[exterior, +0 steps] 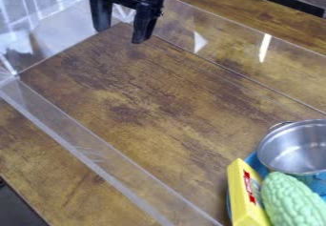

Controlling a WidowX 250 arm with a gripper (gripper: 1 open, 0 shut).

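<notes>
A black gripper [124,20] hangs at the top left of the camera view, over the far left part of the wooden table [152,106]. Its two dark fingers stand apart, open, with nothing visible between them. At the lower right lie a steel pot [295,149], a yellow box [246,194] and a pale green bumpy gourd [291,199], grouped on something blue.
Clear plastic walls [90,158] run along the sides of the table area. The middle of the wooden surface is bare. A dark panel [280,1] is at the back right.
</notes>
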